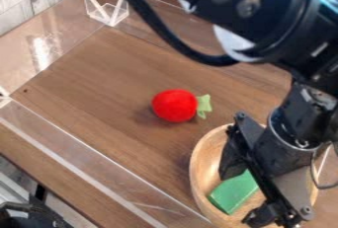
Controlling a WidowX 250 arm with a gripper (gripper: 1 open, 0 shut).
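My black gripper (258, 173) is open, its fingers down over a light wooden bowl (205, 163) at the lower right, on either side of or just above a green rectangular block (230, 195) that lies in the bowl. The arm hides much of the bowl and part of the block; whether the fingers touch it cannot be told. A red plush vegetable (173, 105) with a pale green top lies on the wooden table left of and above the bowl.
Clear plastic edging (99, 173) runs along the table's left side, with a clear holder (106, 11) at the upper left corner. The table's upper left middle is free. Dark cables (27, 215) show at the bottom left.
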